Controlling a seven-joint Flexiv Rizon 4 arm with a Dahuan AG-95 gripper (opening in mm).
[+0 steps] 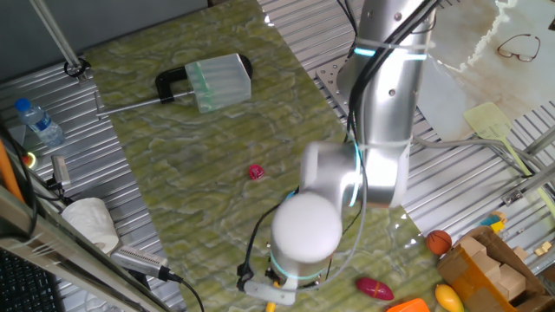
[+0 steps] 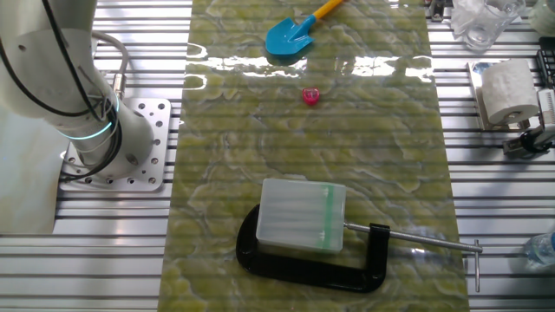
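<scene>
The arm's white wrist (image 1: pixel 306 227) is over the near part of the green marbled table in exterior view 1. It covers the gripper beneath it, so the fingers and anything between them are hidden. A toy shovel with a blue blade (image 2: pixel 286 39) lies flat at the top of exterior view 2; its yellow handle (image 1: pixel 270 303) pokes out below the wrist in the other view. A small pink-red object (image 2: pixel 310 96) rests alone on the table. A translucent box with a green stripe (image 2: pixel 299 215) lies against a black C-clamp (image 2: pixel 321 272).
A purple-red toy (image 1: pixel 375 288), an orange item (image 1: pixel 409 306), a yellow fruit (image 1: pixel 448 298), a small basketball (image 1: pixel 439 242) and a cardboard box (image 1: pixel 486 273) crowd the lower right. A paper roll (image 2: pixel 510 91) stands off the table. The table's middle is mostly clear.
</scene>
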